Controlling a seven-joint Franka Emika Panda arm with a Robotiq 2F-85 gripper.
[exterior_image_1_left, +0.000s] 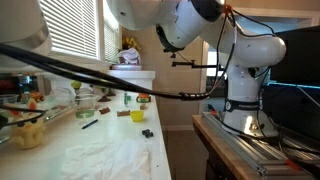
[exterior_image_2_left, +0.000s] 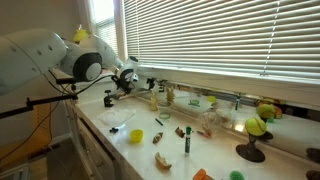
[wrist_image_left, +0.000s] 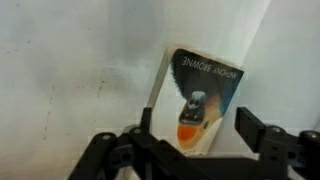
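Note:
In the wrist view, a flat book-like item (wrist_image_left: 203, 88) with a bird on its dark cover lies on the white surface. My gripper appears over its lower part, fingers apart on either side, with no object visibly held between them. How far above the cover the fingertips are cannot be judged. In exterior view 2 the arm reaches toward the far end of the counter, where the gripper (exterior_image_2_left: 110, 99) shows only small and dark.
A white cloth (exterior_image_1_left: 104, 160) lies on the counter near a yellow cup (exterior_image_1_left: 138, 116). A pale plush toy (exterior_image_1_left: 28, 133) stands at the left. Several small items, including a green-capped marker (exterior_image_2_left: 188, 132), are spread along the counter beside the window blinds.

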